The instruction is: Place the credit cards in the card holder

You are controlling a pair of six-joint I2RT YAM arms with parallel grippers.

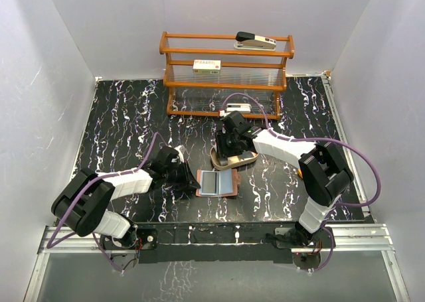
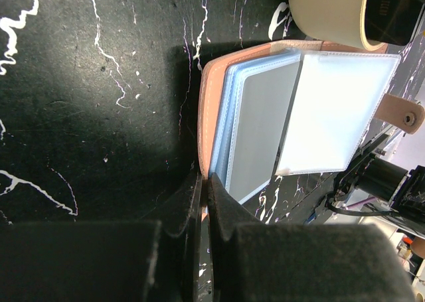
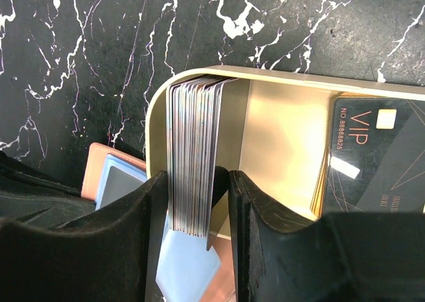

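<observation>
The card holder lies open, tan leather with pale blue edges (image 1: 226, 182), at the front centre of the table. My left gripper is shut at its left edge; whether the thin leather is pinched between the tips does not show. In the right wrist view, a thick stack of cards (image 3: 192, 152) stands on edge at the left end of a beige box. My right gripper is part open around this stack. Its left finger (image 3: 159, 192) lies close against the cards, with a narrow gap showing beside the right finger (image 3: 240, 199).
A black VIP card (image 3: 372, 149) lies flat on other cards at the right of the beige box (image 1: 252, 159), which sits just behind the holder. The wooden rack (image 1: 226, 86) stands at the back. Table left of the holder is bare.
</observation>
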